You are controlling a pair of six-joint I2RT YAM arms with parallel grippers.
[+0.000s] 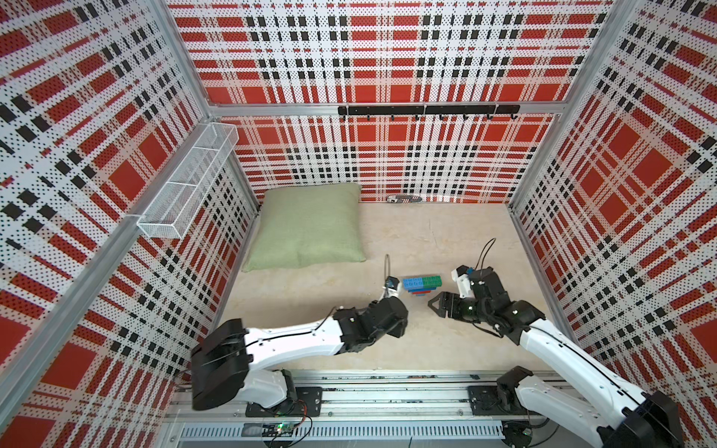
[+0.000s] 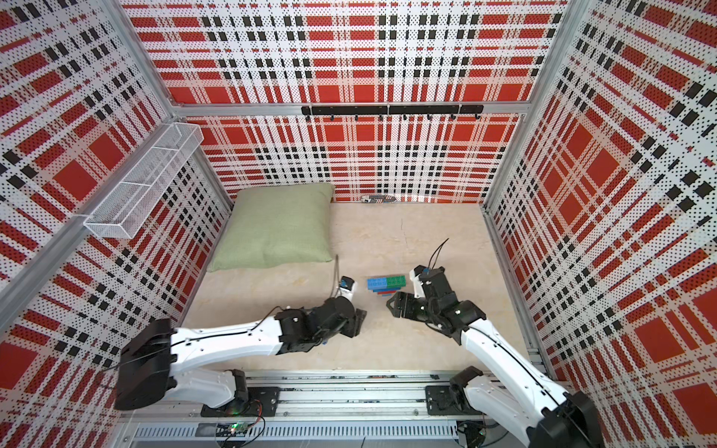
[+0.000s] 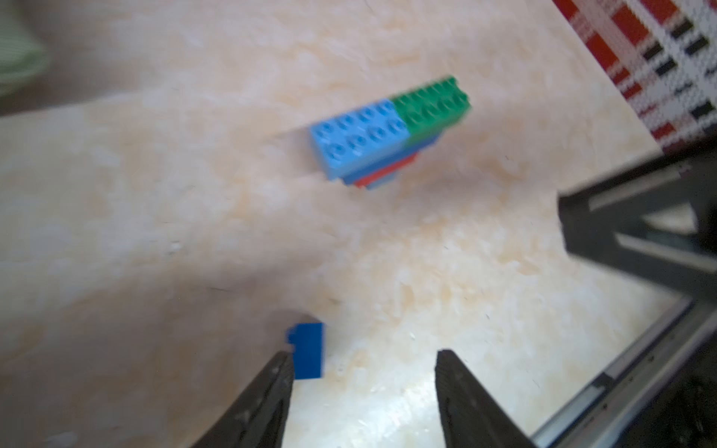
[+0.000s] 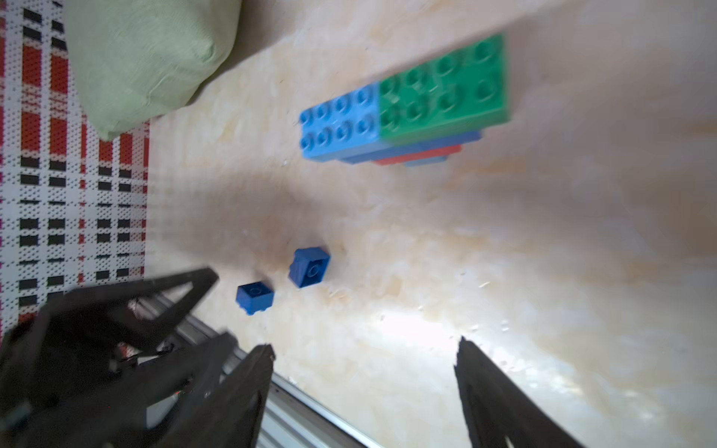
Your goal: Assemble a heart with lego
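Note:
The lego stack (image 1: 422, 283) stands on the table between my two arms, widest at its top. Its top layer is a light blue brick (image 4: 340, 123) beside a green brick (image 4: 444, 93); narrower blue, red and light blue layers show below. Two loose dark blue bricks lie on the table: one on its side (image 4: 310, 267), another (image 4: 254, 297) close to the left gripper's fingers. My left gripper is open, nothing between its fingers, with a dark blue brick (image 3: 307, 351) below near one fingertip. My right gripper is apart at the fingers, empty, to the stack's right.
A green cushion (image 1: 306, 224) fills the back left of the table. A wire basket (image 1: 190, 183) hangs on the left wall. The metal rail (image 1: 388, 377) borders the front edge. Table room is clear at the back right.

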